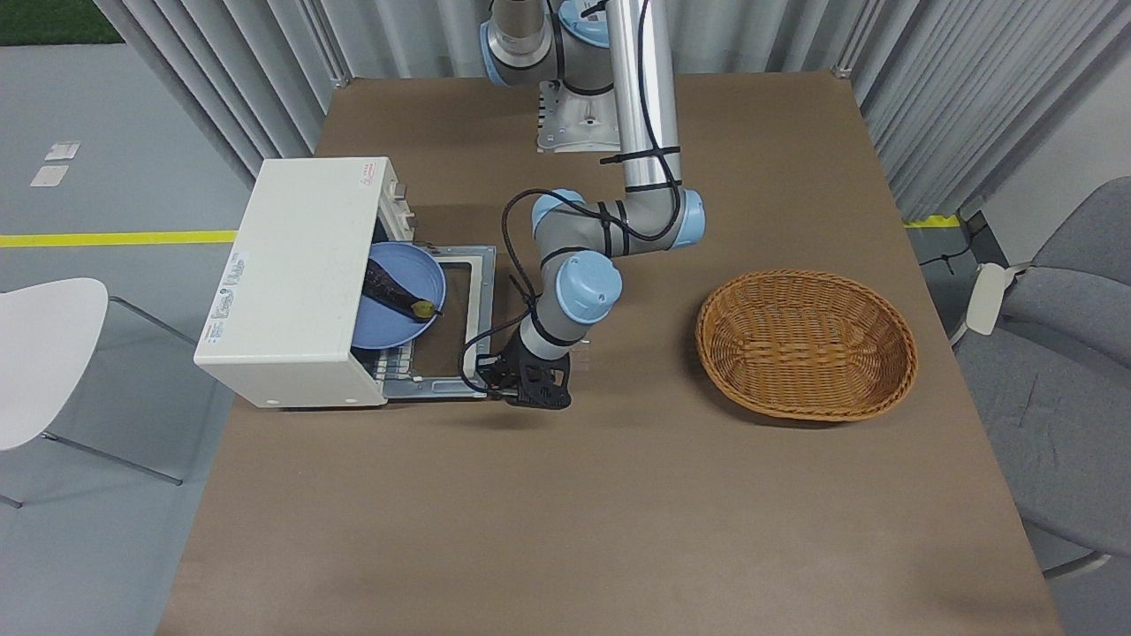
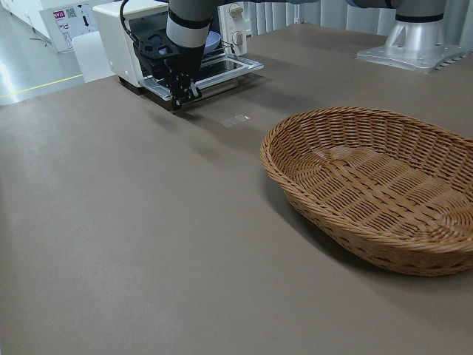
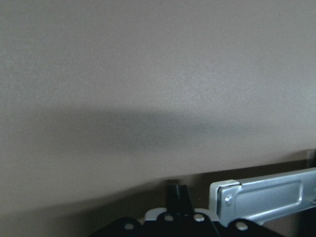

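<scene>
My gripper (image 1: 525, 382) is down at the front outer corner of the white toaster oven's lowered door (image 1: 479, 318). In the wrist view its dark fingertips (image 3: 177, 195) sit beside a metal door corner (image 3: 261, 197); whether they are open is unclear. The oven (image 1: 286, 276) stands at the left of the table. Inside its opening a blue plate (image 1: 392, 334) holds an eggplant (image 1: 392, 286). A wicker basket (image 1: 806, 344) rests on the right side of the table, empty.
The brown tabletop (image 1: 636, 509) is clear in front of the oven and basket. The arm's base plate (image 2: 384, 56) is at the back. Chairs stand off both sides of the table.
</scene>
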